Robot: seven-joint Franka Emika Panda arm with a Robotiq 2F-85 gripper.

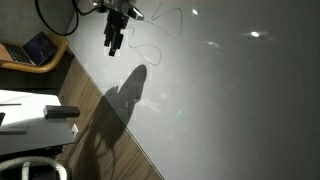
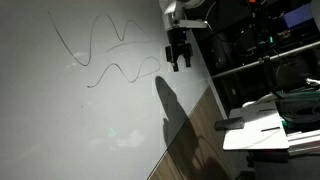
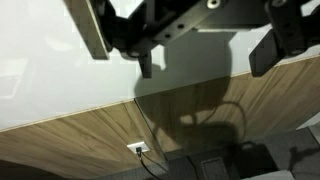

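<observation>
My gripper (image 2: 181,64) hangs in front of a whiteboard (image 2: 70,130), its two fingers apart with nothing between them. In the wrist view the spread fingers (image 3: 265,55) show against the white board and the wood panelling below it. Wavy dark lines (image 2: 122,70) are drawn on the board; in exterior view 2 they run to the left of the gripper. A black block (image 2: 229,124), possibly an eraser, lies on a white tabletop (image 2: 255,138), well away from the gripper and lower down. Exterior view 1 shows the same block (image 1: 61,112) near the tabletop's edge.
Wood panelling (image 3: 190,105) runs below the board. A white wall outlet (image 3: 138,148) has a dark plug and cable in it. An open laptop (image 1: 40,47) stands at the left in exterior view 1. The board's surface around the gripper is clear; the arm casts a shadow there.
</observation>
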